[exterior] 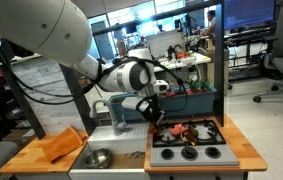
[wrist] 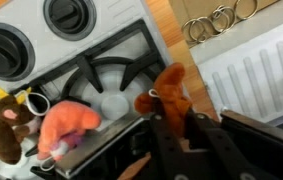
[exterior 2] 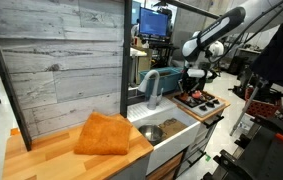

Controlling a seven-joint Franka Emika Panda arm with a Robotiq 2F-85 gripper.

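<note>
My gripper is shut on a small orange-brown plush toy point(wrist: 171, 92), seen in the wrist view over the stove's edge beside the wooden counter. In exterior view 1 the gripper point(exterior: 158, 124) is low at the stove's left side, and its fingers are hard to make out. A pink-orange plush toy point(wrist: 66, 122) and a brown plush toy point(wrist: 18, 112) with yellow horns lie on the stove point(exterior: 193, 156).
Left of the stove is the sink with a metal pot point(exterior: 98, 158). An orange cloth point(exterior 2: 103, 134) lies on the wooden counter. Several metal rings point(wrist: 221, 18) and a ribbed white surface point(wrist: 256, 80) show in the wrist view. Behind stands a blue-green bin point(exterior: 193, 104).
</note>
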